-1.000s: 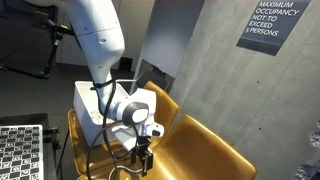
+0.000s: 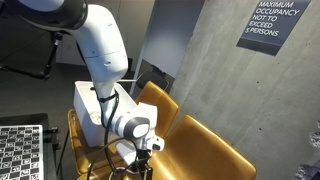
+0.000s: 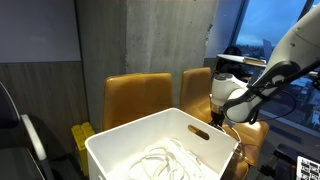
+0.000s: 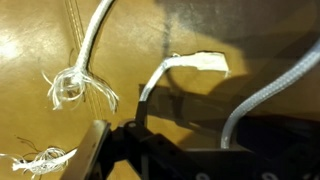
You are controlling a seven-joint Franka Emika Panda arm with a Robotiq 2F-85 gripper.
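Note:
In the wrist view, a white rope [image 4: 151, 82] with a flattened, taped-looking end lies on the tan leather seat, its lower part running behind the dark fingers. A second white rope [image 4: 86, 50] ends in a frayed tuft to the left, and another frayed end [image 4: 45, 160] shows at lower left. A thicker grey-white braided cord [image 4: 275, 88] curves in from the right toward the fingers. My gripper [image 2: 143, 171] is low over the seat in exterior view 1. Its dark fingers crowd the bottom of the wrist view; whether they enclose any rope is unclear.
A white box [image 3: 155, 126] holding coiled white rope [image 3: 165, 160] stands beside the arm. Tan chair backs [image 3: 138, 97] rise behind it against a concrete wall [image 2: 235, 90]. Toward the right in exterior view 1, the tan seating [image 2: 205, 155] is clear.
The arm has come down slightly, bringing the gripper closer to the seat. The pale loop beside the gripper shows less clearly now than before.

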